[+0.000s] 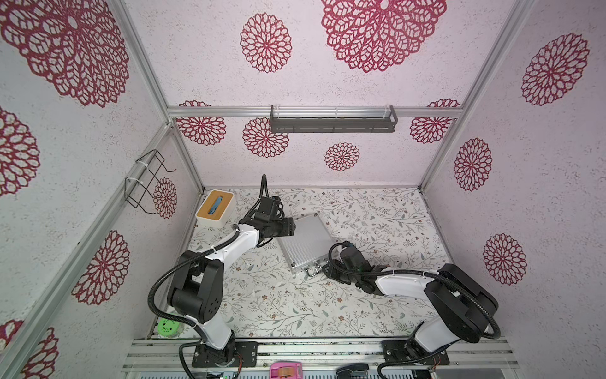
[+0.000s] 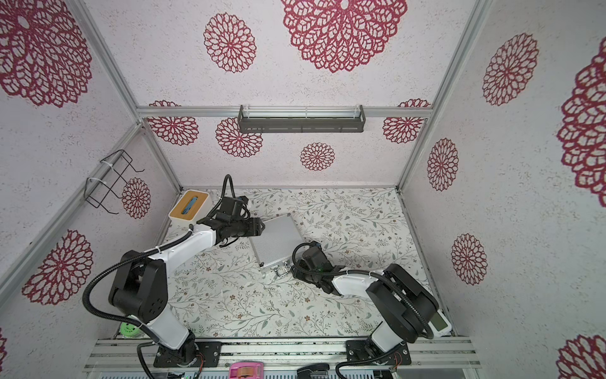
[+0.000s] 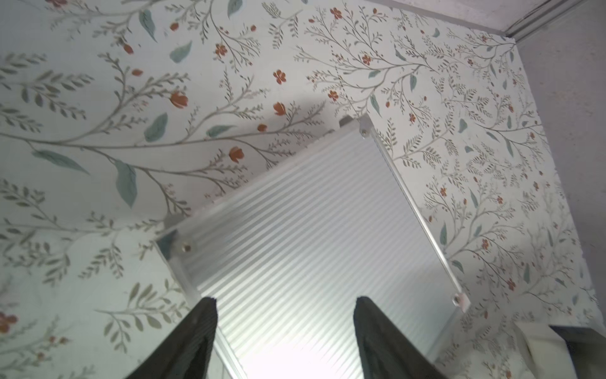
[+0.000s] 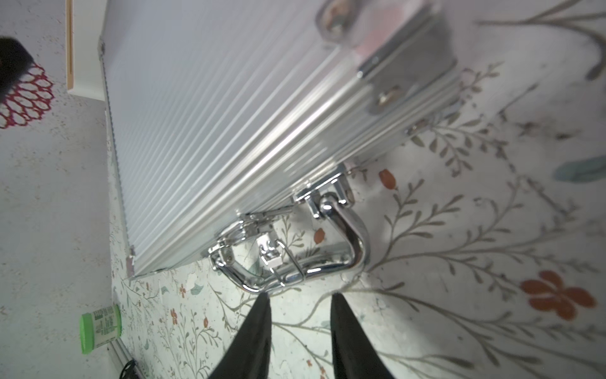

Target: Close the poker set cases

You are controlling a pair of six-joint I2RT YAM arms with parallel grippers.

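The silver poker case [image 1: 306, 237] lies shut-lidded on the floral table, turned at an angle, with its metal handle [image 4: 315, 268] and latch [image 4: 271, 252] on the near side. Above the lid hangs my left gripper, its dark fingers apart with nothing between them, seen over the lid [image 3: 322, 233] in the left wrist view. My right gripper is low at the case's front edge, just short of the handle, fingertips apart and empty.
A white box with a wooden top [image 1: 215, 205] sits at the back left. A green tub [image 1: 169, 325] is at the front left. The back right of the table is clear. A grey shelf [image 1: 332, 123] is on the back wall.
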